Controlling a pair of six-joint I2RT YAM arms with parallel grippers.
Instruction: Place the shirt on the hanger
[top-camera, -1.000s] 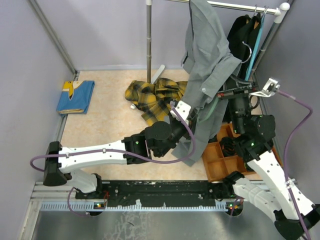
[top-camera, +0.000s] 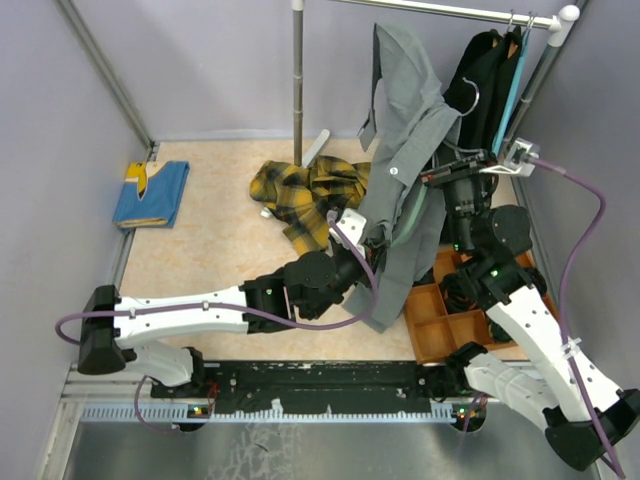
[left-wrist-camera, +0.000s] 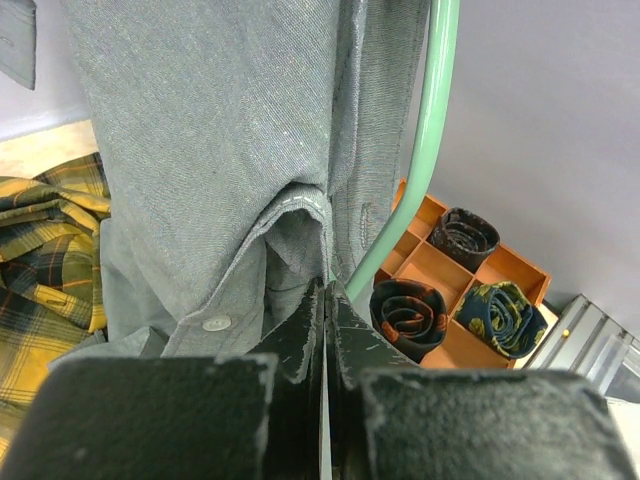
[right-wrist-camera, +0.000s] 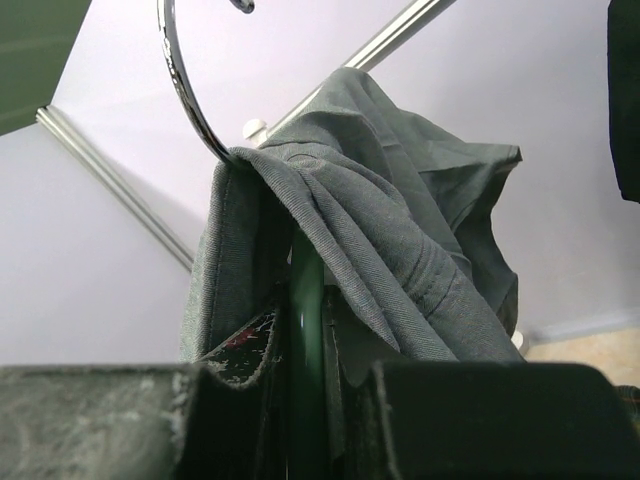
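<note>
The grey shirt (top-camera: 410, 130) is draped over a pale green hanger, whose metal hook (right-wrist-camera: 185, 80) rises out of the cloth in the right wrist view. My right gripper is shut on the hanger just under the hook, with folded collar cloth above it. My left gripper is shut at a buttoned fold of the shirt beside the hanger's lower end; whether cloth lies between its fingers I cannot tell.
Dark garments (top-camera: 480, 70) hang on the rail (top-camera: 430, 10) at back right. A yellow plaid cloth (top-camera: 300, 195), a folded blue shirt (top-camera: 150, 195) and an orange divided box (top-camera: 435, 330) with rolled cloths lie around.
My right gripper has moved left and slightly down with the hanger, and the top of the shirt has shifted with it. My left gripper has moved slightly left and down.
</note>
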